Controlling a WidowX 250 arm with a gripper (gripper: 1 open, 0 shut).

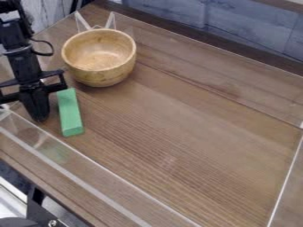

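A black gripper [35,99] is low at the left edge of the table, beside a green rectangular block [69,113] lying on the wood. Its fingers are dark and small, with no object visible between them; it looks shut. A tan wooden bowl [97,58] stands behind them, toward the back left.
The wooden table [196,133] is clear across its middle and right. A blue-grey wall [236,31] runs along the back. A transparent edge crosses the lower left.
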